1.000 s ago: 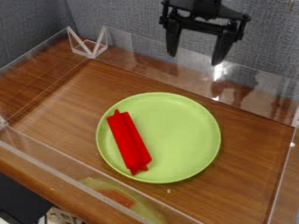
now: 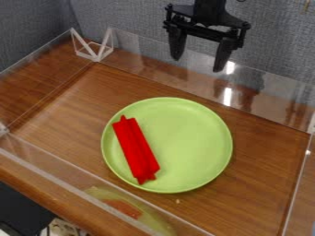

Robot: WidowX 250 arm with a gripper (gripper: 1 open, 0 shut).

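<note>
A long red object (image 2: 135, 147) lies on the left part of a round green plate (image 2: 187, 152) on the wooden table. Above the back of the table hangs my black gripper (image 2: 198, 46), its two fingers spread wide apart with nothing visible between them, well away from the plate and the red object.
A white wire-like frame (image 2: 76, 46) stands at the back left. Clear panels (image 2: 268, 97) edge the table. A blurry yellowish item (image 2: 123, 205) sits outside the front panel. Bare wood surrounds the plate on the left and right.
The gripper has shifted slightly left from where it was one second ago. The plate and red object are unchanged.
</note>
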